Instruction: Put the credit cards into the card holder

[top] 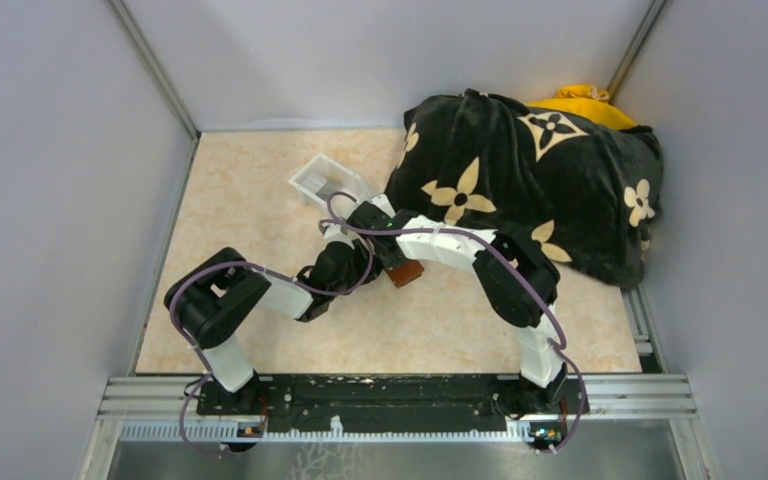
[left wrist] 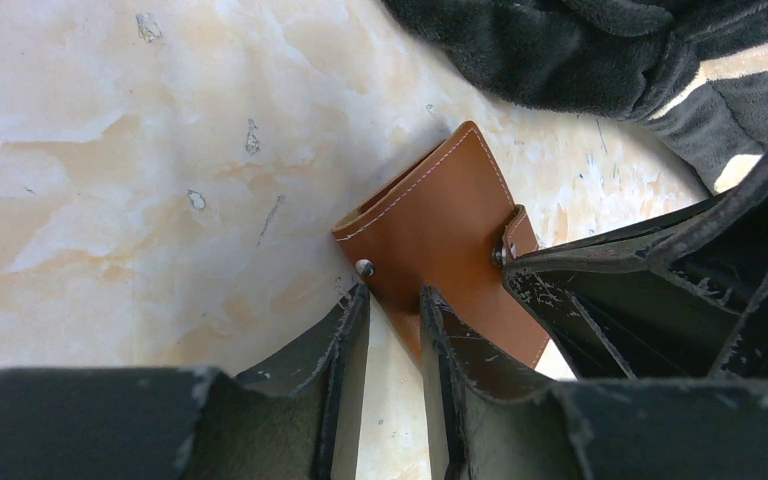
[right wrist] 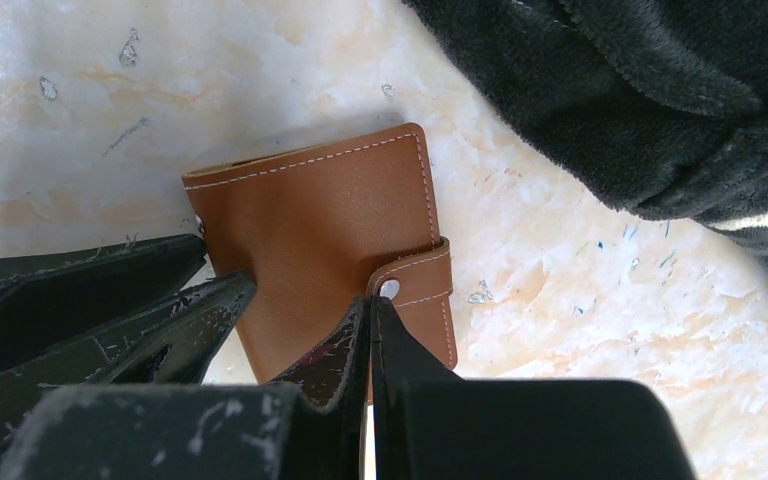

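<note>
The brown leather card holder (right wrist: 320, 220) lies on the table under both grippers, its snap strap (right wrist: 422, 272) on the right side in the right wrist view. My right gripper is shut, tips at the strap's end beside the metal snap; whether the strap's edge is between them is hidden. In the left wrist view my left gripper stands part open at the holder's opposite edge, near a metal stud (left wrist: 364, 268). Its fingers are a small gap apart, with brown leather at the tips. From above, the arms cover much of the holder. No card can be clearly made out.
A white bin (top: 312, 172) with something greyish inside stands behind the grippers. A dark flowered blanket (top: 520, 170) fills the back right, its edge close to the holder. The table (top: 240, 180) is clear at left and in front.
</note>
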